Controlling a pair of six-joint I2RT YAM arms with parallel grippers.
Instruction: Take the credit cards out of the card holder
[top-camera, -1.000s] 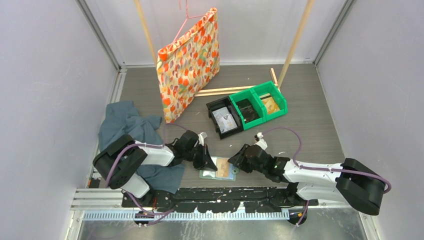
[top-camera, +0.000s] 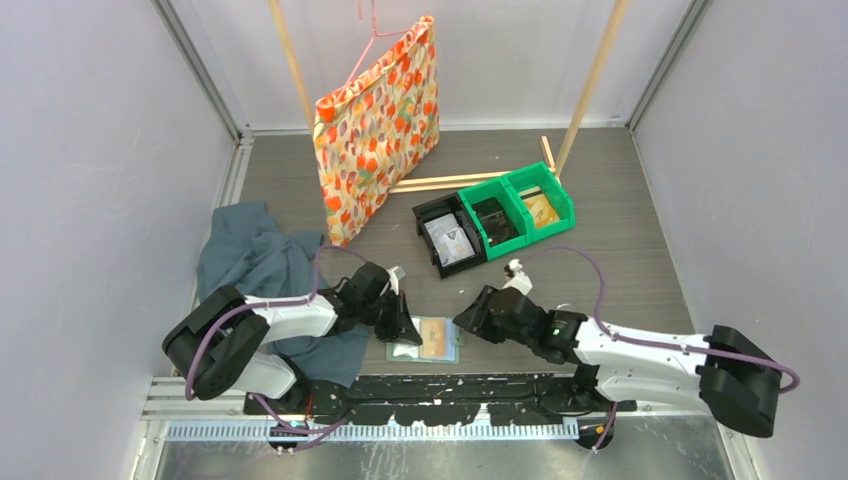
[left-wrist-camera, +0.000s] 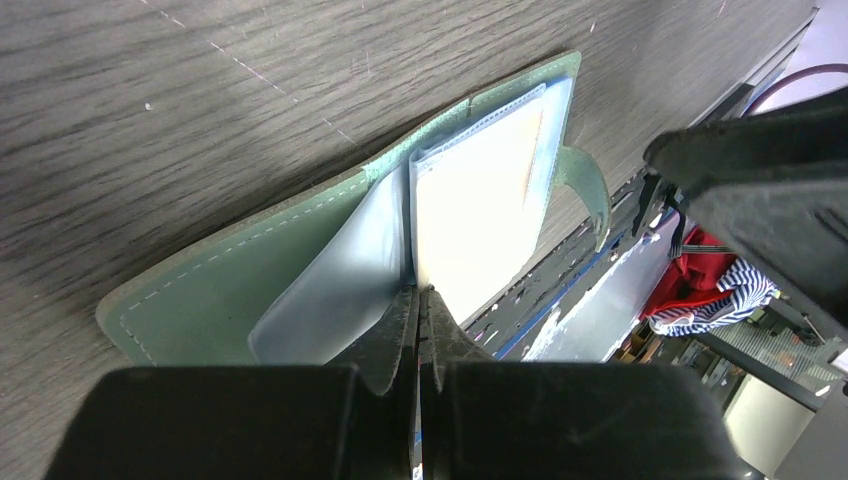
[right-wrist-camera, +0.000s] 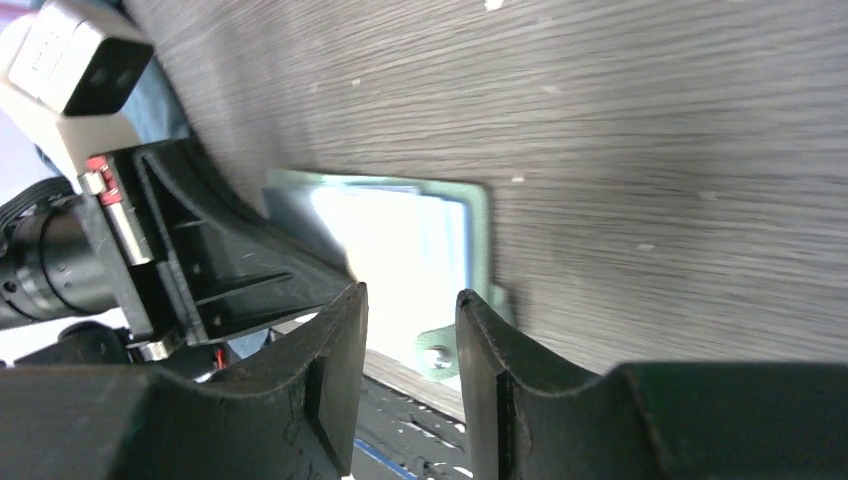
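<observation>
The green card holder lies spread open at the front of the table, with translucent sleeves and a pale card in its right half. My left gripper is shut at its middle, the tips pinching the edge of a clear sleeve. At the holder's right end, the right gripper is partly open, with a gap between its fingertips. The holder shows beyond those tips, its flap with a metal snap behind the gap. Nothing visible is held there.
Behind stand a black bin with a white card-like item and green bins holding dark and tan items. A blue cloth lies left; a patterned bag hangs above. Table right of the bins is clear.
The left gripper and the card holder have shifted slightly left together. My right gripper is now further rightward relative to the holder, at its right edge.
</observation>
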